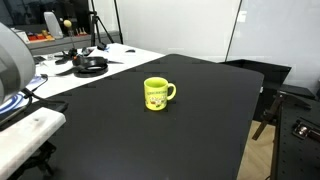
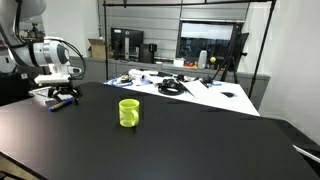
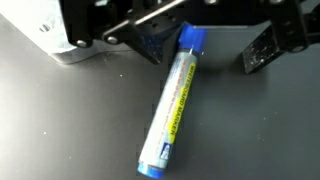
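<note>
A whiteboard marker (image 3: 172,110) with a blue cap, a blue end and a yellow-green label lies on the dark table. In the wrist view, my open gripper has one dark finger on each side of the marker's capped end, with a gap on the right. Whether either finger touches it, I cannot tell. Exterior view 2 shows the marker (image 2: 61,104) at the far left of the table, near my gripper (image 2: 75,92), whose fingertips are too small to make out. In exterior view 1 only part of the white arm (image 1: 25,130) appears, at the left edge.
A yellow-green mug (image 1: 158,94) stands upright on the table, well apart from the marker. Headphones (image 1: 90,66) and other items lie on a white surface behind. A pale object (image 3: 50,25) is beside the gripper in the wrist view. Much of the dark table (image 2: 210,140) is bare.
</note>
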